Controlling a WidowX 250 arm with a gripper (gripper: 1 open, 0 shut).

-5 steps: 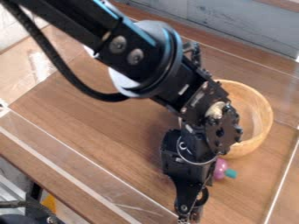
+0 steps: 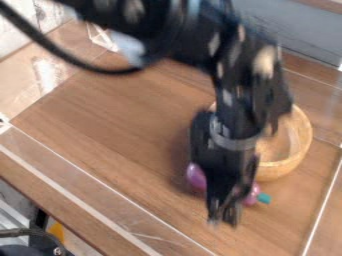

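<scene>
My gripper (image 2: 227,200) is blurred, lowered over the front right of the wooden table. Behind and below it lies a purple object (image 2: 198,178) with a teal end (image 2: 262,198), partly hidden by the gripper. Whether the fingers touch it cannot be seen clearly. A light wooden bowl (image 2: 297,135) stands just behind, also partly covered by the arm.
The left part of the wooden table (image 2: 100,130) is clear. A grey wall runs along the back. The table's front edge with a metal strip crosses the lower left.
My gripper has risen from its lower position near the front, uncovering more of the purple object.
</scene>
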